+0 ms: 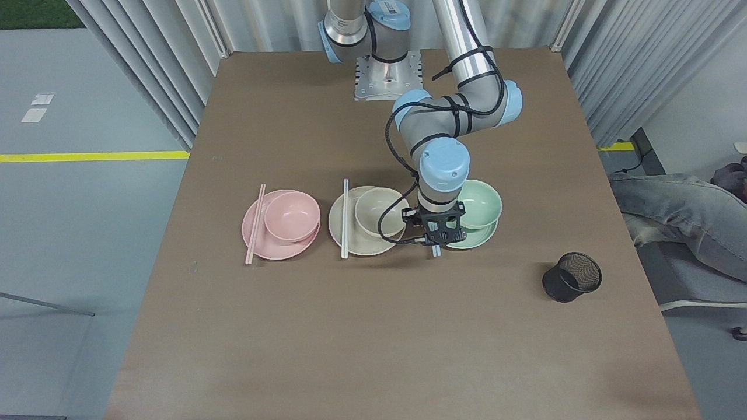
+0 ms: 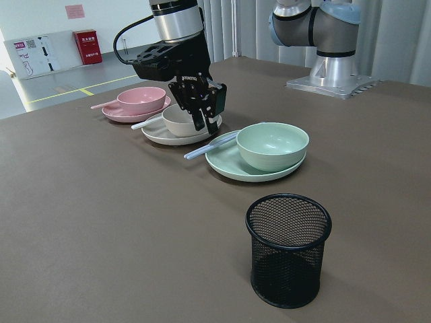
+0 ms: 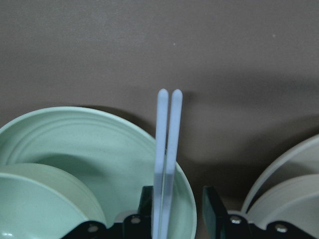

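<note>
My gripper is open, its fingers straddling the pale blue chopsticks (image 3: 171, 149) on the rim of the mint plate (image 3: 99, 139); in the front view it hovers over that spot, partly hiding it. The chopsticks lie beside the mint bowl (image 2: 273, 148). To the left in the front view sit a cream plate and bowl (image 1: 374, 203) with white chopsticks (image 1: 345, 224), and a pink plate with pink bowl (image 1: 292, 216) and pink chopsticks (image 1: 253, 231).
A black mesh cup (image 1: 571, 277) stands to the front right of the dishes. The front third of the table (image 1: 385, 350) is clear. A seated person's legs (image 1: 686, 224) are beyond the right edge.
</note>
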